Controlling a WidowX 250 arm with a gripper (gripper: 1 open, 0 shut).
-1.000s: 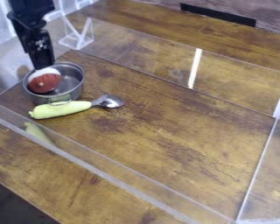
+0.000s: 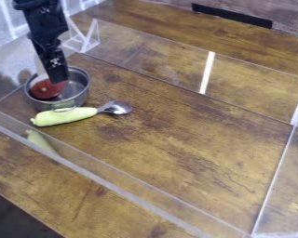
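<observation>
My black gripper (image 2: pixel 52 67) hangs at the upper left, pointing down over a small metal pot (image 2: pixel 74 93) with its fingers apart just above the pot's back rim. Inside the pot lies a red rounded item (image 2: pixel 45 90). In front of the pot a pale yellow corn cob (image 2: pixel 62 116) lies on the wooden table, and a metal spoon (image 2: pixel 115 107) lies beside it to the right.
Clear acrylic walls (image 2: pixel 209 72) border the workspace on the back, front and sides. The wooden table (image 2: pixel 196 139) is bare across the middle and right.
My gripper shifted slightly right over the pot. The pot, red item, corn and spoon look unmoved.
</observation>
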